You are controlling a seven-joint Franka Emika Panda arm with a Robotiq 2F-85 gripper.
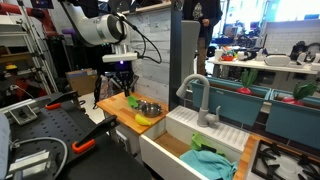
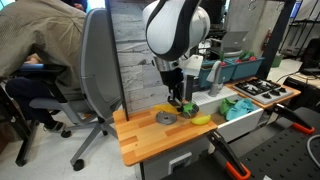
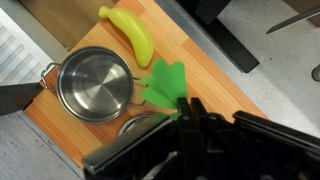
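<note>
My gripper is shut on a toy carrot, whose green leafy top fans out from the fingertips in the wrist view. Beside the toy carrot, a round steel pot (image 3: pixel 95 88) with two handles rests on the wooden board, its inside empty. A round metal lid (image 3: pixel 138 123) lies partly hidden under the toy carrot and gripper. The yellow banana (image 3: pixel 131 36) is on the board past the pot. From exterior view 1, the gripper (image 1: pixel 130 93) hovers over the back left of the board, with the toy carrot (image 1: pixel 135 91) hanging from it.
A white sink (image 1: pixel 178 140) holding a teal cloth (image 1: pixel 207 164) adjoins the wooden board (image 2: pixel 140 140). The tall faucet (image 1: pixel 200 95) stands behind it, and a stove (image 1: pixel 280 160) is farther right. Bare board shows at the near left in exterior view 2.
</note>
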